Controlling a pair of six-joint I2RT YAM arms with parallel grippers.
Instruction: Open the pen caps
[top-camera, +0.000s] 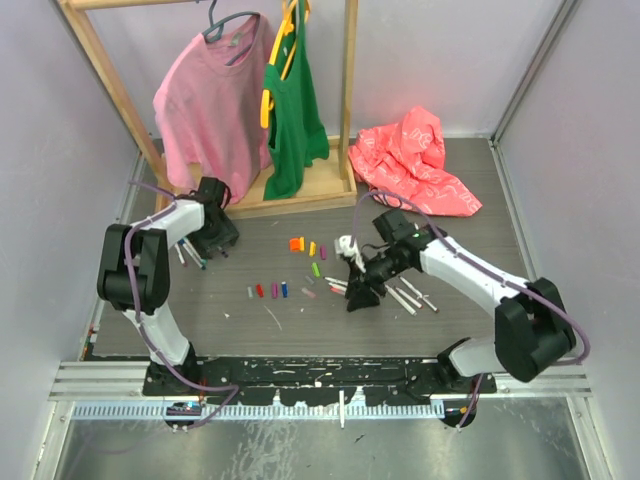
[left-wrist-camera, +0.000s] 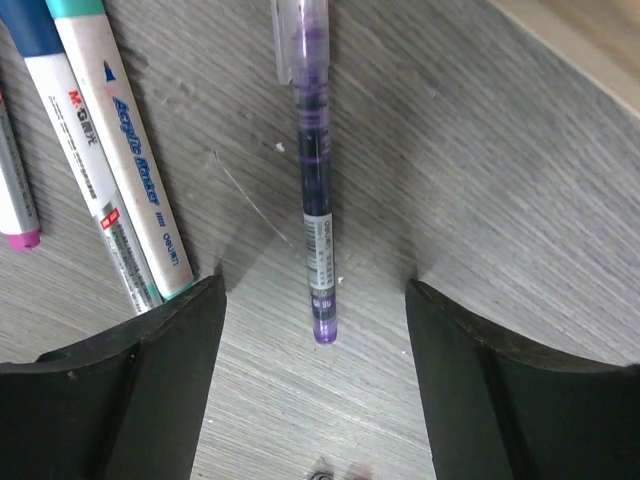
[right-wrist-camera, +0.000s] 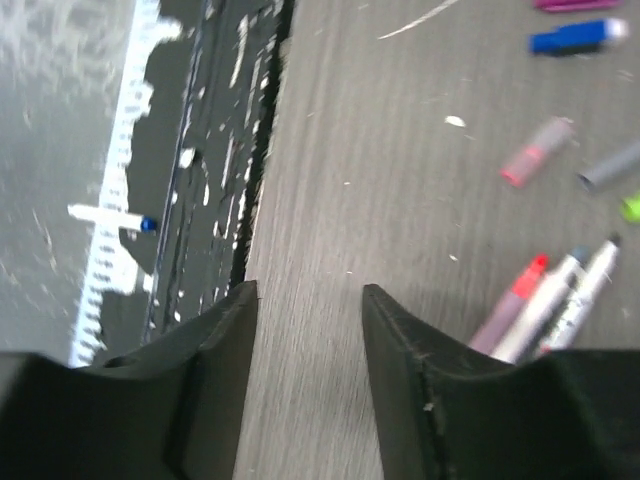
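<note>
A slim purple pen (left-wrist-camera: 316, 190), clear cap on its far end, lies on the table between the spread fingers of my left gripper, which is open and touches nothing. Left of it in that view rest a teal-capped marker (left-wrist-camera: 125, 140) and a blue-capped marker (left-wrist-camera: 85, 150), side by side. My right gripper is part open and empty, over bare table. Several markers lie just beyond its right finger, among them a red-tipped one (right-wrist-camera: 515, 300) and a white one (right-wrist-camera: 545, 305). In the top view the right hand partly hides these.
Small loose caps, such as a red cap (top-camera: 259, 290) and an orange cap (top-camera: 296, 244), are scattered mid-table. Behind the left gripper stands the wooden rack (top-camera: 300, 205) with hanging shirts. A pink cloth (top-camera: 415, 165) lies at the back right.
</note>
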